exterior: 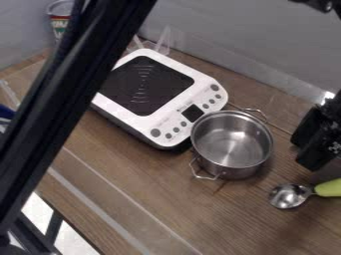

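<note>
A steel pot (232,144) with two side handles stands on the wooden counter (147,199), beside a white induction cooker (159,95) at the upper left. A metal spoon or ladle (289,195) with a green handle lies to the pot's lower right. My black gripper (314,139) is at the right edge, right of the pot and above the spoon, partly out of frame; how its fingers stand is unclear.
A dark frame bar runs down the left side, hiding part of the counter. A can of tomato sauce is at the top left. A grey wall backs the counter. The counter's front is fairly clear.
</note>
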